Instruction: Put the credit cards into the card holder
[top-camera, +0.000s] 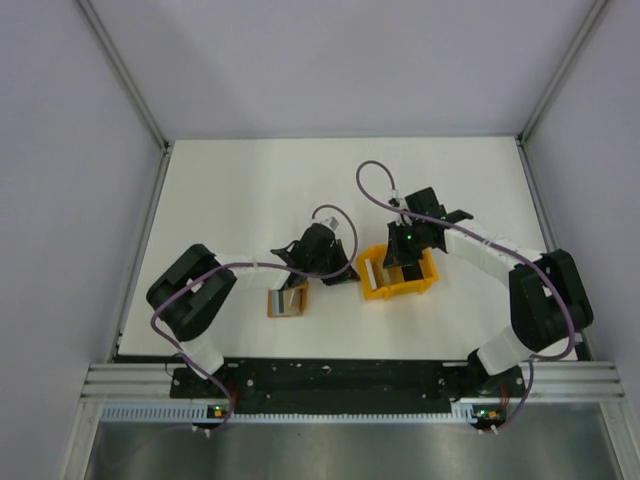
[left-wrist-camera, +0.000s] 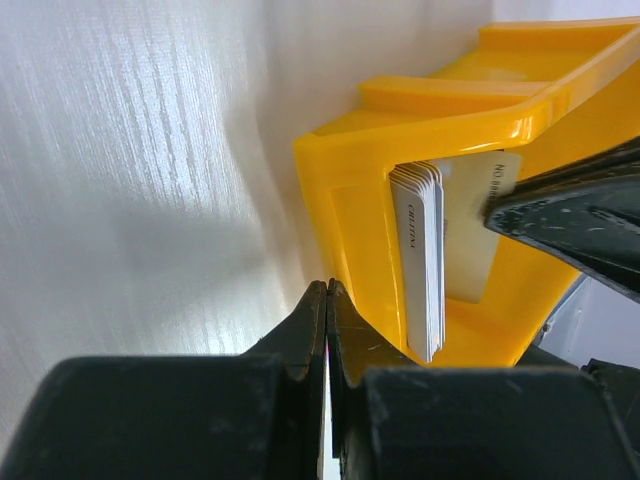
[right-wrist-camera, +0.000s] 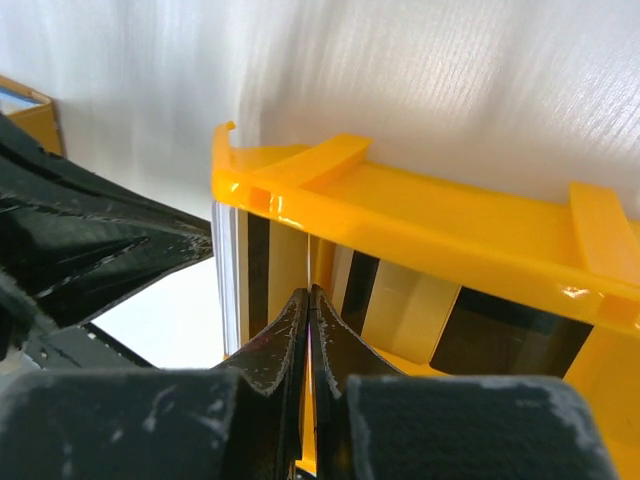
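Observation:
The yellow card holder (top-camera: 399, 290) stands right of centre, divided into slots. A stack of white cards (left-wrist-camera: 418, 262) is upright in its leftmost slot. Beside the stack a gold card stands upright, edge-on as a thin pale line (right-wrist-camera: 309, 262) in the right wrist view. My right gripper is shut on that gold card, inside the holder's outline. Brown and black cards (right-wrist-camera: 505, 333) occupy slots further right. My left gripper is shut, nothing showing between its fingers, its tips at the holder's left outer wall.
A small tan box (top-camera: 287, 301) with cards in it lies in front of the left arm, near the table's front edge. The back half of the white table (top-camera: 260, 180) is bare. Both grippers are close together at the holder.

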